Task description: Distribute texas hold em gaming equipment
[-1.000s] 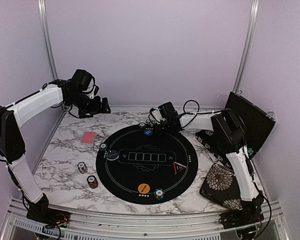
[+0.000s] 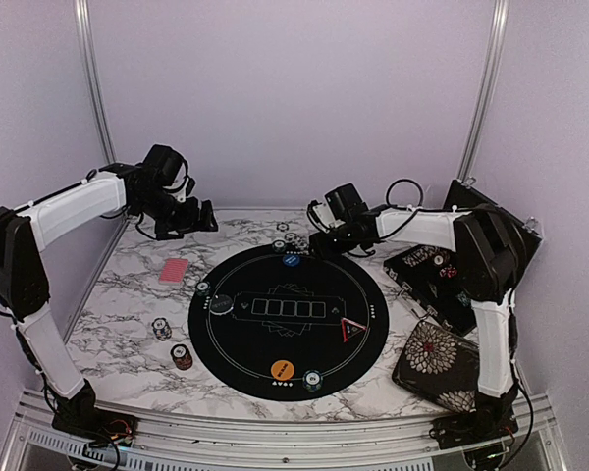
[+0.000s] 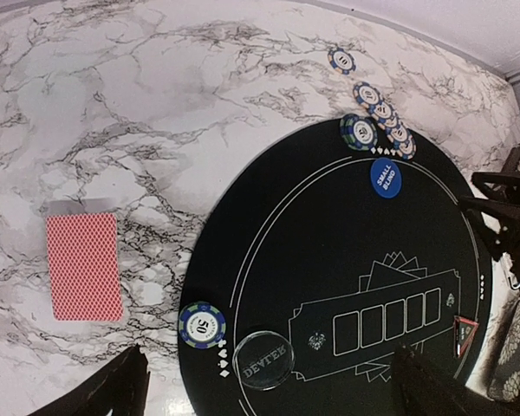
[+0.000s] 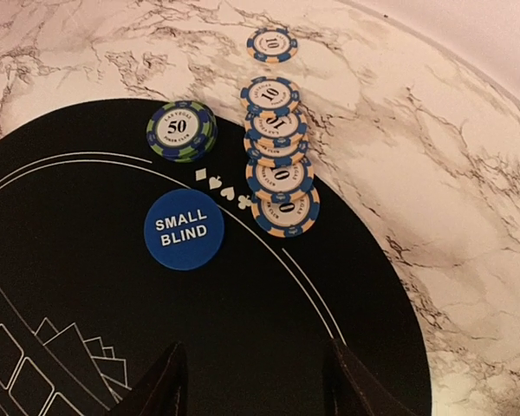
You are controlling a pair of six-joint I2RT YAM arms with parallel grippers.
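Observation:
Blue-and-orange 10 chips (image 4: 282,178) lie fanned in an overlapping row across the far rim of the black round mat (image 2: 275,363), with one 10 chip (image 4: 272,45) apart behind them. Beside the row are a stack of green 50 chips (image 4: 181,130) and the blue small blind disc (image 4: 184,230). My right gripper is parted over the mat, nothing between its fingers. Over the marble at the far left, my left gripper (image 2: 188,228) hangs open and empty. A red card deck (image 3: 85,267) lies below it, left of the mat.
A 50 chip (image 3: 201,325) and clear dealer disc (image 3: 263,360) sit at the mat's left. Chip stacks (image 2: 181,356) stand front left. An orange disc (image 2: 282,370) and red triangle (image 2: 352,330) lie on the mat. The open case (image 2: 434,368) fills the right side.
My right arm has shifted right, away from the 10 chips, so more of them show behind the gripper. The left arm has dipped slightly. The chips near the left side stay put.

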